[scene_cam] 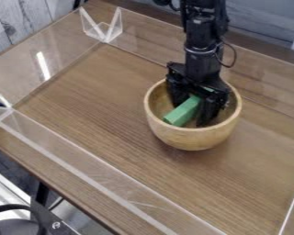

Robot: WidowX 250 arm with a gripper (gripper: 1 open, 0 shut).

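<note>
A wooden bowl [194,134] sits on the brown table in the middle right. Inside it lies a green bar-shaped object [182,112], tilted along the bowl's left part. My black gripper [201,105] reaches down into the bowl from above, beside and over the green object. Its fingers are dark and overlap, so whether it grips the object cannot be told.
The table [88,119] is clear to the left of the bowl and in front of it. A clear plastic piece [103,27] stands at the back left. Black cables lie at the lower left corner.
</note>
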